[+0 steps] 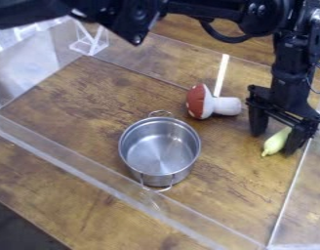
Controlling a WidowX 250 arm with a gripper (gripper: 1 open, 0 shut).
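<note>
My gripper (276,125) hangs at the right of the camera view, open, its black fingers low over the wooden surface around the upper end of a pale green vegetable (273,144), which looks like corn or a leek and lies on the wood. A toy mushroom (214,104) with a red cap and white stem lies on its side to the left of the gripper. A steel pot (159,150) with two handles stands near the middle, empty.
Clear plastic walls border the wooden work surface (85,107). The left part of the surface is free. A white strip (221,70) stands behind the mushroom.
</note>
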